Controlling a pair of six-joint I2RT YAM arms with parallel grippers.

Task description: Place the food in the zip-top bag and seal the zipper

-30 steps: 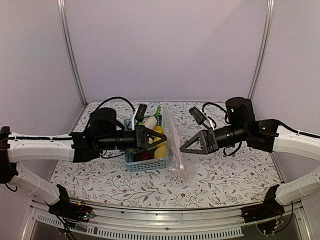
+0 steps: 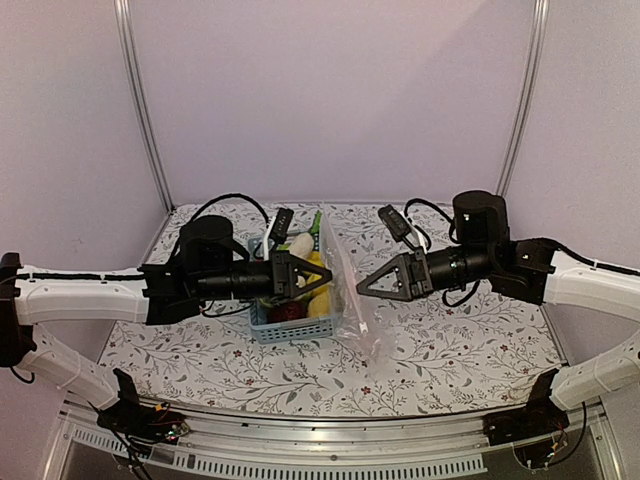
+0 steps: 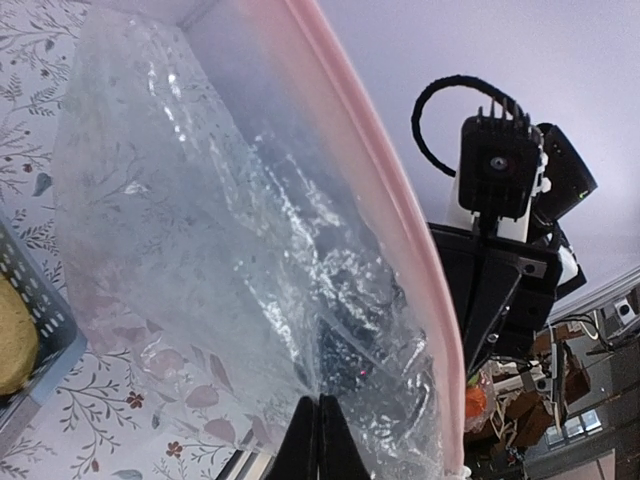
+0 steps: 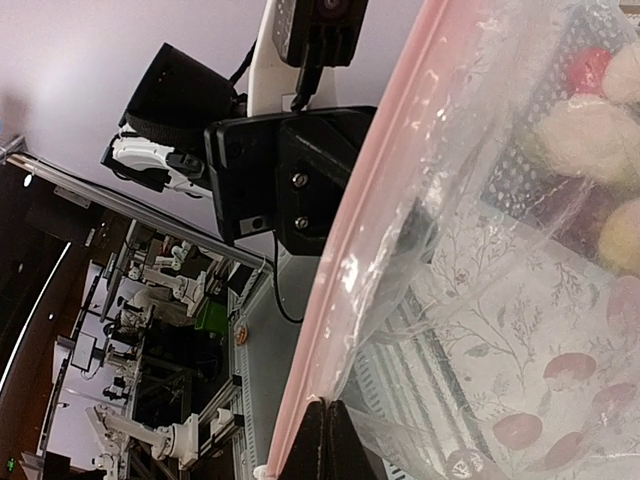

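A clear zip top bag (image 2: 350, 300) with a pink zipper strip (image 3: 380, 150) hangs upright between both grippers. My left gripper (image 2: 322, 278) is shut at the bag; in the left wrist view the plastic gathers at its fingertips (image 3: 315, 410). My right gripper (image 2: 362, 287) is shut beside the zipper edge, its fingertips (image 4: 315, 415) at the pink strip in the right wrist view; whether plastic is between them I cannot tell. The food (image 2: 318, 305), yellow, white, green and red pieces, sits in a blue basket (image 2: 290, 331) behind the left gripper, partly hidden by it.
The floral table is clear to the right of the bag and along the front. Pale walls stand at the back and both sides; a metal rail (image 2: 320, 450) runs along the front edge.
My right gripper has moved slightly up over the last second, and the bag's top has shifted a little left. The left arm has not visibly moved.
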